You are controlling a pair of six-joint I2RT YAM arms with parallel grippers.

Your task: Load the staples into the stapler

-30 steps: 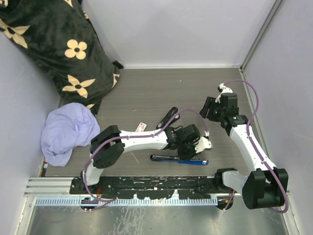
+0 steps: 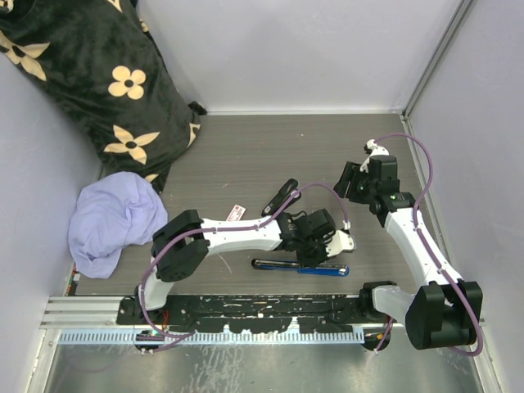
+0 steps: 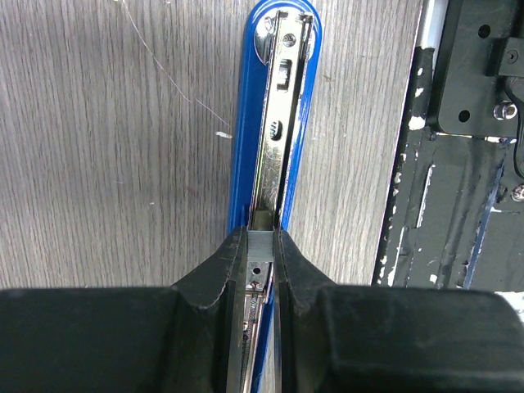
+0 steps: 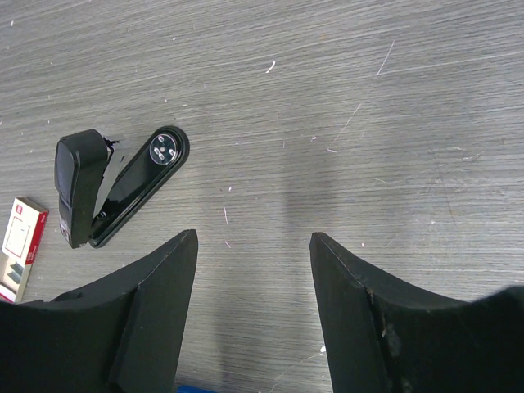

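The blue stapler lies opened out flat on the table, its metal magazine rail exposed. Between the tips of my left gripper is a short grey staple strip, sitting at the rail's channel; the fingers are shut on it. How deep the strip sits in the channel cannot be told. In the top view the left arm covers the middle of the stapler. My right gripper is open above bare table, apart from the stapler, with nothing between its fingers.
A black stapler and a small white-and-red box lie behind the blue stapler. Lavender cloth is heaped at the left, below a dark flowered cushion. The table's back middle is clear.
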